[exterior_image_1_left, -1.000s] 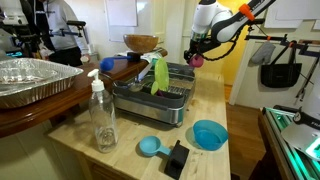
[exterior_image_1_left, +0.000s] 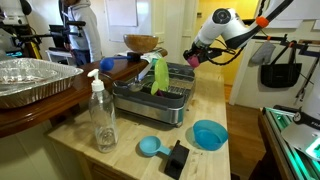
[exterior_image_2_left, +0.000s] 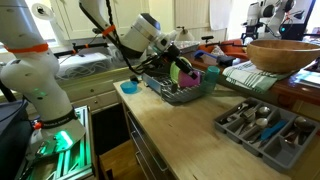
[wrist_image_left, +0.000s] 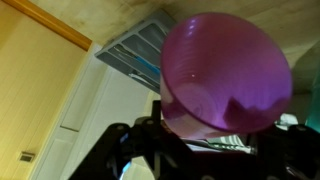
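A pink cup (wrist_image_left: 222, 68) fills the middle of the wrist view, its rounded body between the fingers of my gripper. The fingers are shut on it. In exterior view 1 the same cup (exterior_image_1_left: 192, 61) shows small, held up near the far end of the dish rack (exterior_image_1_left: 160, 108). My gripper (exterior_image_1_left: 195, 51) is just above it there, with the arm reaching in from the right. How far the cup is from the surface below cannot be judged.
A grey cutlery tray (exterior_image_2_left: 265, 129) lies on the counter. Near the rack stand a blue bowl (exterior_image_1_left: 210, 135), a blue scoop (exterior_image_1_left: 151, 146) and a soap bottle (exterior_image_1_left: 102, 118). A wooden bowl (exterior_image_2_left: 281, 53) sits on the shelf. Much of the front counter (exterior_image_2_left: 190, 145) is bare.
The arm's wrist section has swung from nearly upright to a lower, slanted pose, with its body shifted right. The cup stays near the same place, still in the gripper.
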